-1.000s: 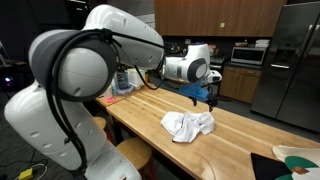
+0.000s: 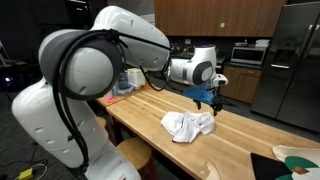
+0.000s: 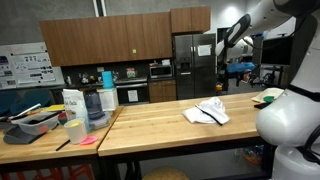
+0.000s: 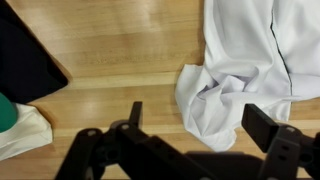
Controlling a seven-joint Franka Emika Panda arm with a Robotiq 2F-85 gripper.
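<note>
A crumpled white cloth [image 2: 183, 126] lies on the wooden table, and the wrist view shows its folds [image 4: 240, 60] on the right side. Above the table hangs my gripper [image 2: 212, 104], higher than the cloth's right end. Seen from the wrist, the gripper is open, its two dark fingers wide apart and nothing held between them. A corner of the cloth lies below the gap between the fingers. In the other exterior view the cloth [image 3: 207, 111] rests near the table's right part, with the gripper [image 3: 221, 66] well above it.
To the right of the cloth lie a black cloth [image 2: 268, 167] and a green-and-white item [image 2: 298, 154]. Several containers, among them a whitish cup [image 3: 75, 130] with something yellow in it, stand at the table's far end. Bare wood [image 3: 150, 127] stretches between them and the white cloth.
Over the last second my arm has shifted slightly, and the gripper sits a little lower. The white cloth looks unmoved.
</note>
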